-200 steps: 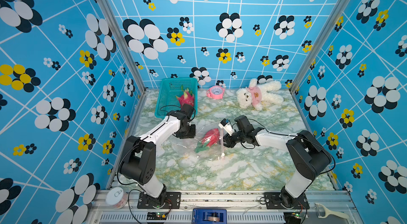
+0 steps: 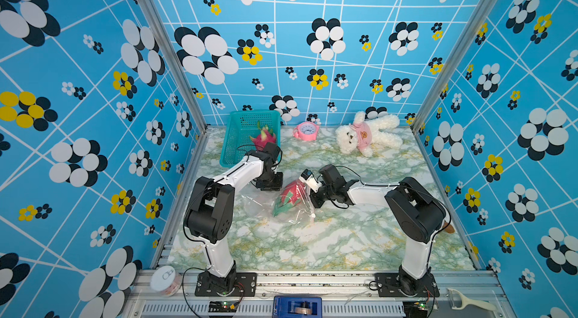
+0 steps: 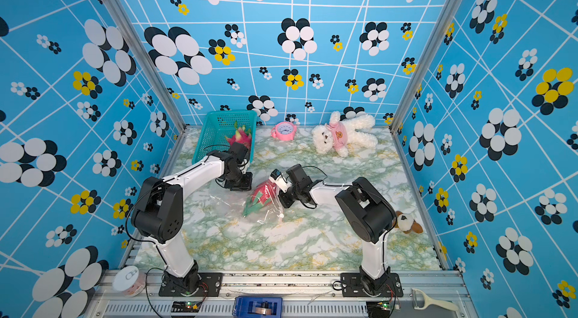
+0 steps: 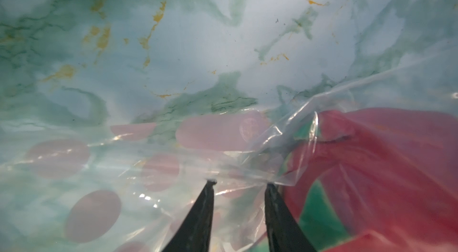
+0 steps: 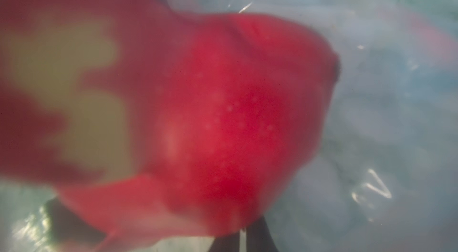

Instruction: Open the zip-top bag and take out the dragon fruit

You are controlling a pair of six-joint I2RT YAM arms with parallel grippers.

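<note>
The clear zip top bag [image 2: 259,202] lies mid-table, with a red and green dragon fruit [image 2: 292,194] inside it. At the bag's left part is my left gripper [image 2: 272,184]; the left wrist view shows its fingers [image 4: 202,216] apart over crinkled film, the fruit to their right. My right gripper [image 2: 314,195] is at the bag's right end, beside the zip. The fruit [image 5: 248,109] fills much of the right wrist view, blurred, covering the tips of the right fingers [image 5: 261,240]. A narrow gap shows between them; whether they pinch film is hidden.
A teal basket [image 2: 236,137] with another dragon fruit [image 2: 263,136] stands at the back left. Behind the bag are a pink clock [image 2: 306,131] and a white plush bear [image 2: 364,135]. A brown and white toy [image 3: 409,222] lies at the right edge. The front of the table is clear.
My right gripper has shifted slightly left, over the bag's zip end. My left gripper has moved a little right and back. The fruit and bag have slid slightly left.
</note>
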